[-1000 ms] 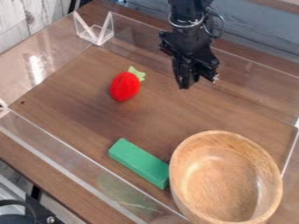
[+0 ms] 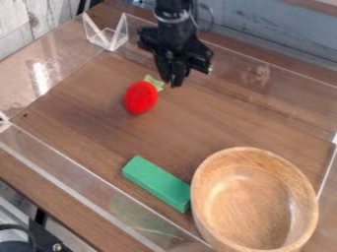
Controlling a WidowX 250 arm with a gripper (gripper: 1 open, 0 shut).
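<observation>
My black gripper (image 2: 176, 77) hangs from the top of the view just above and right of a red tomato-like toy (image 2: 141, 99) with a pale green stem. Its fingers look shut, with nothing visible between them, and partly overlap the stem from this view. A green block (image 2: 157, 183) lies lower, beside a large round wooden bowl (image 2: 255, 170) at the bottom right.
Clear plastic walls (image 2: 79, 187) edge the wooden board (image 2: 231, 115). A small clear plastic piece (image 2: 105, 31) stands at the top left. The middle and right of the board are free.
My gripper has moved left and somewhat up, toward the red toy. The toy, block and bowl look unmoved.
</observation>
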